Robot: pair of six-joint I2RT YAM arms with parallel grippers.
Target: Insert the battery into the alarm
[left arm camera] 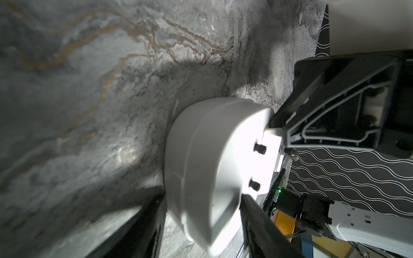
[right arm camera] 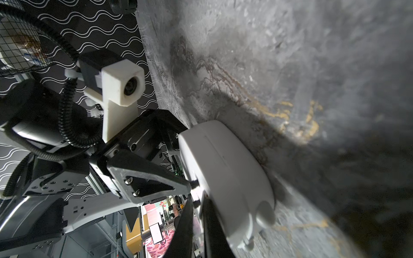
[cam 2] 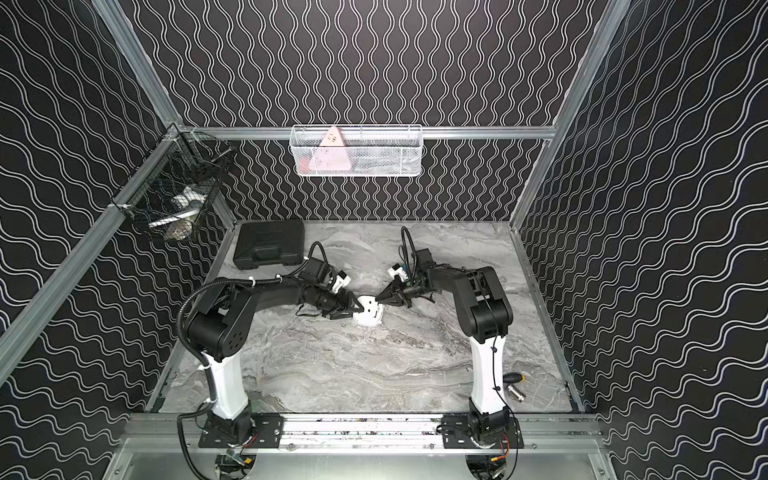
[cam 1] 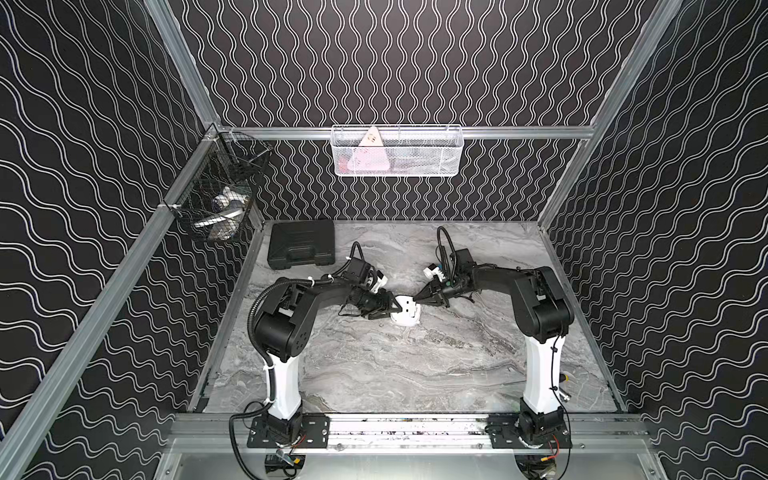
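Note:
The white, round-edged alarm (left arm camera: 206, 142) lies face up on the marbled table, two small black studs on its face. In the left wrist view my left gripper is shut on the lower end of its rim, with one finger on each side. From the other side, my right gripper is at the alarm's face, next to the black studs. Its fingertips are close together, and nothing shows between them. I cannot make out a battery at the alarm; its inner side is largely hidden.
A black case (cam 1: 301, 244) lies at the back left. Near the right arm's base are a yellow-and-black handle (cam 2: 513, 377) and a small silvery piece (cam 2: 517, 393). A white mesh basket (cam 1: 397, 152) hangs on the back wall. The table's front middle is clear.

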